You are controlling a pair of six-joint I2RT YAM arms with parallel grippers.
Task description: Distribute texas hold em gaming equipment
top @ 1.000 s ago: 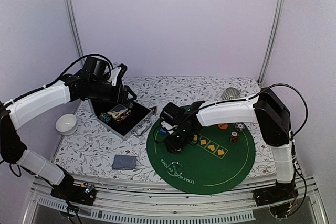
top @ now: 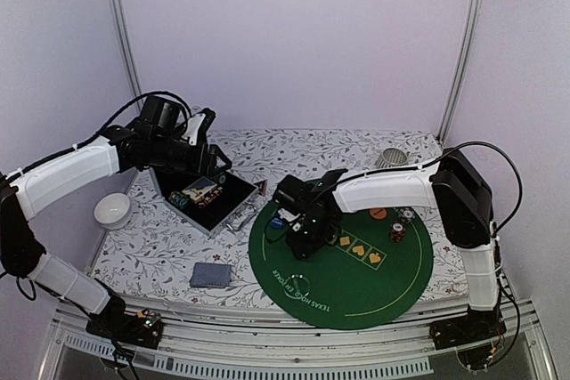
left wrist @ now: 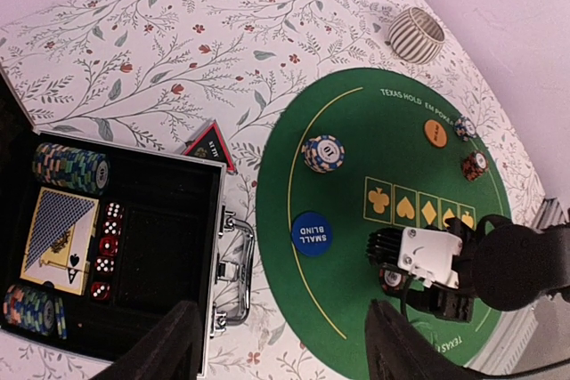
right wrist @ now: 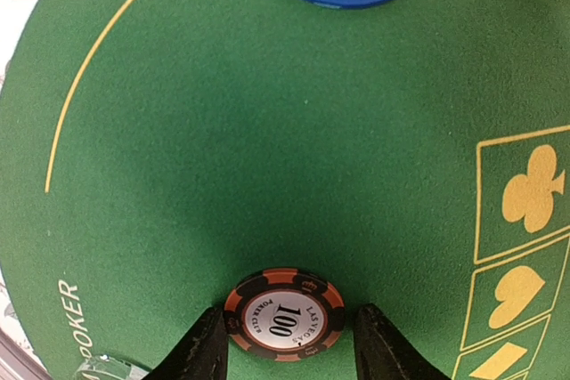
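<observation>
My right gripper is low over the green mat (top: pixel 340 291), part open, its fingertips on either side of a black-and-orange 100 chip (right wrist: pixel 283 313) lying on the felt. The blue small blind disc (left wrist: pixel 311 232) lies nearby, as does a stack of 10 chips (left wrist: pixel 323 153). An orange disc (left wrist: pixel 435 133) and further chip stacks (left wrist: pixel 474 164) are on the mat's right side. My left gripper hangs open above the case (left wrist: pixel 160 264), which holds chips, cards (left wrist: pixel 58 239) and red dice (left wrist: pixel 109 245), with nothing visible between its fingers.
A white bowl (top: pixel 113 208) sits at the far left, a grey cloth (top: pixel 210 275) at the front left, and a striped cup (left wrist: pixel 415 35) at the back right. A small red-edged card (left wrist: pixel 211 147) lies between case and mat. The front left table is mostly clear.
My right gripper has shifted very slightly over the mat; the left arm appears still.
</observation>
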